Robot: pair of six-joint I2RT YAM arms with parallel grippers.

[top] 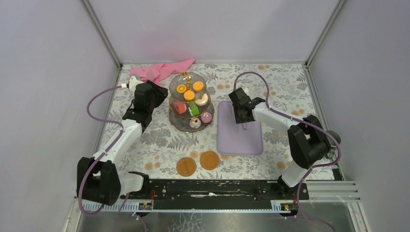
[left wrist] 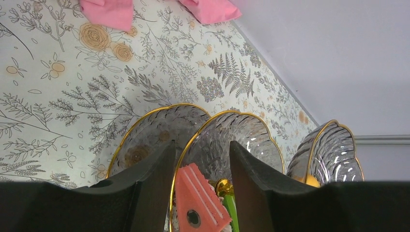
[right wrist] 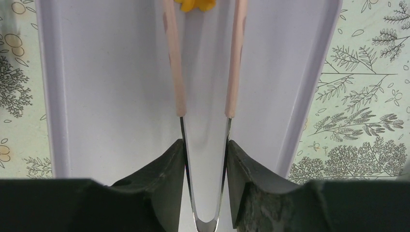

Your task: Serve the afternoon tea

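A three-tier glass stand [top: 186, 125] holds toy treats; the left wrist view shows its red piece [left wrist: 198, 198] and tier rims. My left gripper [top: 162, 94] hovers at its left side, fingers part open, nothing visibly held. My right gripper is shut on metal tongs [right wrist: 232, 82] with pink-sleeved arms, over the lilac tray [top: 239, 145]. At the top of the right wrist view, a small yellow piece [right wrist: 196, 5] shows between or beyond the tong tips.
A pink cloth [top: 162, 70] lies behind the stand. Two round brown coasters [top: 186, 166] [top: 209, 160] lie at the front. Walls border the patterned table on the back and sides.
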